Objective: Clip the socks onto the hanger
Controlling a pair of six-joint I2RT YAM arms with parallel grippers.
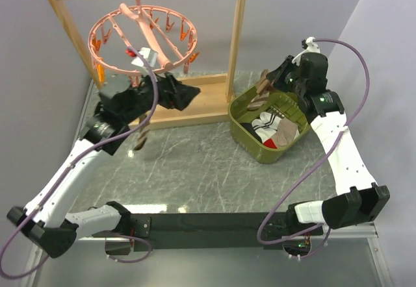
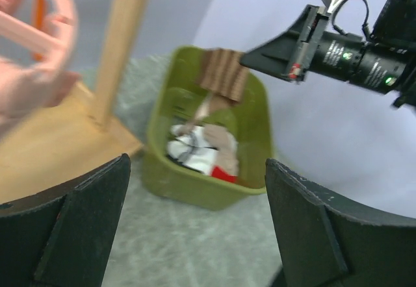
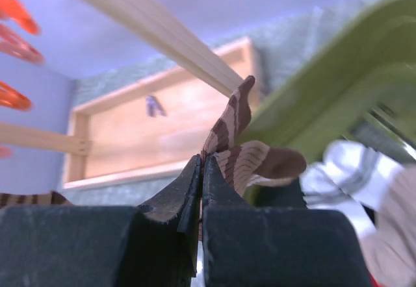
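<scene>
A pink round clip hanger hangs from the wooden rack, with a striped brown sock below it, partly hidden by my left arm. My left gripper is beside the hanger, fingers apart and empty in the left wrist view. My right gripper is raised over the back-left of the green bin, shut on a striped brown sock that hangs from its fingertips. White, beige and red socks lie in the bin.
The wooden rack with its tray base stands at the back left of the bin. A wall is at the right. The marble table is clear in front.
</scene>
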